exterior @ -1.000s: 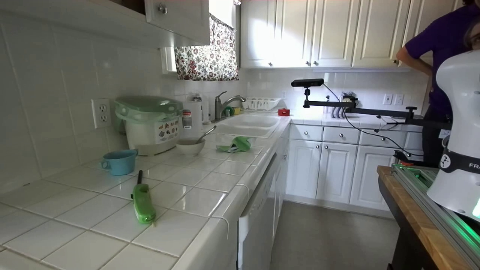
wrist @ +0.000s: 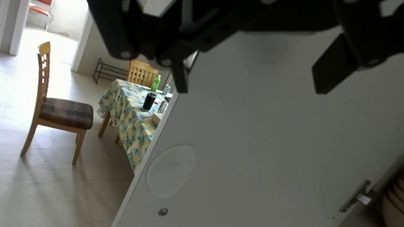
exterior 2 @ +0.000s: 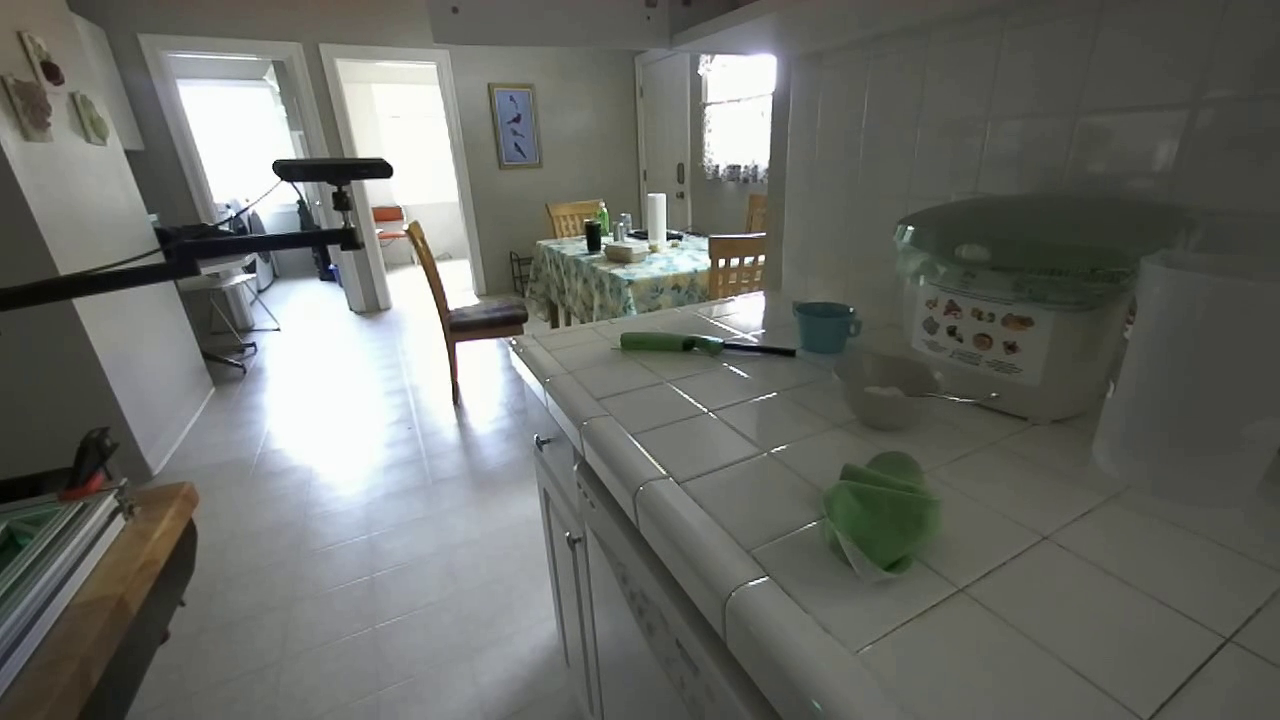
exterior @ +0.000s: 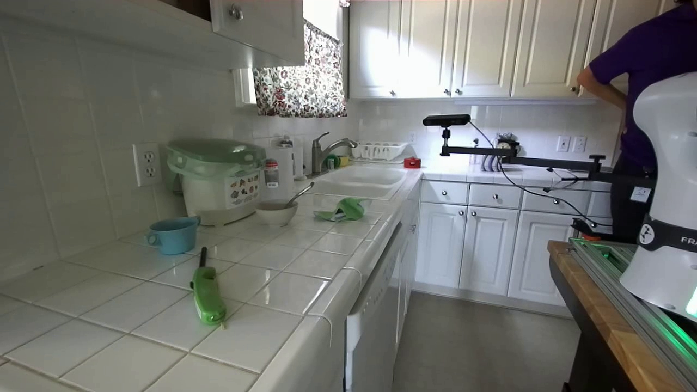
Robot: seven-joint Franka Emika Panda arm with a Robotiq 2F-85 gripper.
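Observation:
In the wrist view my gripper has its two dark fingers spread wide, one fingertip at left and the other far to the right. Nothing is held between them. Behind them spreads the inner face of a white cabinet door, swung open, with a metal hinge at lower right. Exterior view 1 catches an upper corner, where a white door with a round knob hangs beside a dark cabinet opening. Neither exterior view includes the gripper; whether it touches the door I cannot tell.
Stacked bowls show at the wrist view's right edge. Below on the tiled counter lie a green lighter, a blue cup, a bowl with a spoon, a lidded bin and a green cloth-like item.
The face seen about a second ago beside the arm at the right no longer shows. The arm's visible part and the counter objects look unchanged.

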